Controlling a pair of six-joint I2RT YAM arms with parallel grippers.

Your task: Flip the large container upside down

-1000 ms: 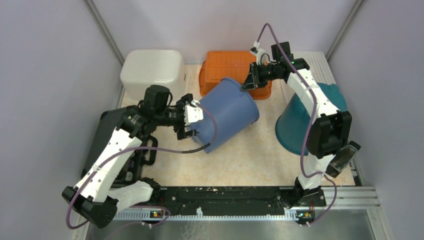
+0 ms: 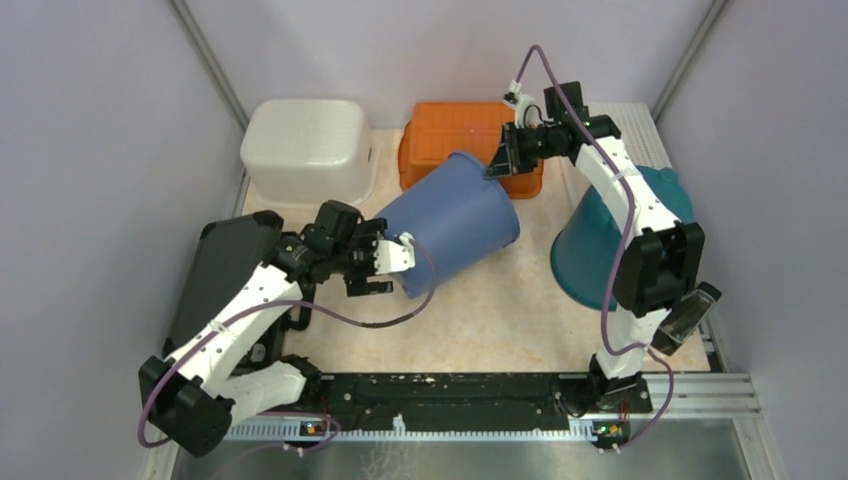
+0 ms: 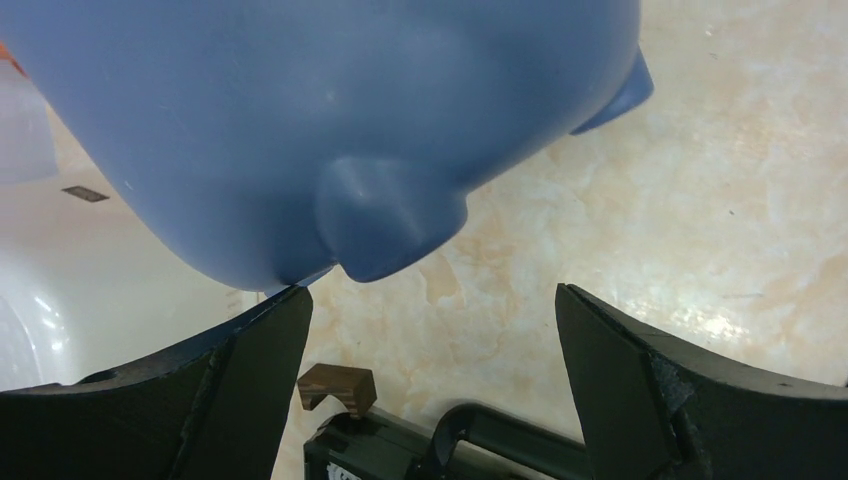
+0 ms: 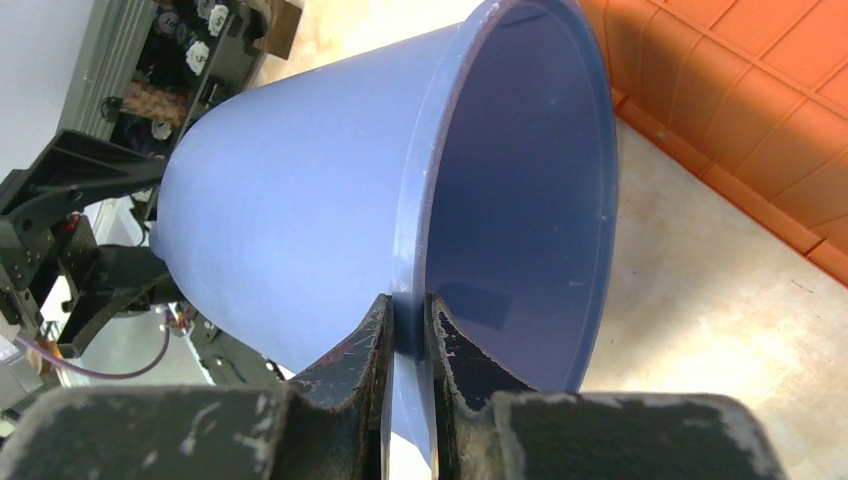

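Note:
The large blue container (image 2: 450, 222) is tipped onto its side, its mouth toward the back right and its base toward my left arm. At the mouth, my right gripper is shut on the container's rim (image 4: 412, 215), one finger inside and one outside. My left gripper is open at the base end, its fingers wide apart. In the left wrist view, the container's base with stubby feet (image 3: 390, 215) appears just beyond those fingertips, with nothing gripped between them. Whether the left fingers touch the base cannot be told.
An orange crate (image 2: 455, 125) stands close behind the container's mouth. A white tub (image 2: 305, 150) is at the back left, a black case (image 2: 215, 270) at the left, a teal bucket (image 2: 585, 250) at the right. Table surface (image 2: 480, 320) in front is clear.
My left gripper has shifted toward the front and slightly right along the container's base. The right gripper stays at the rim, and the container has barely moved.

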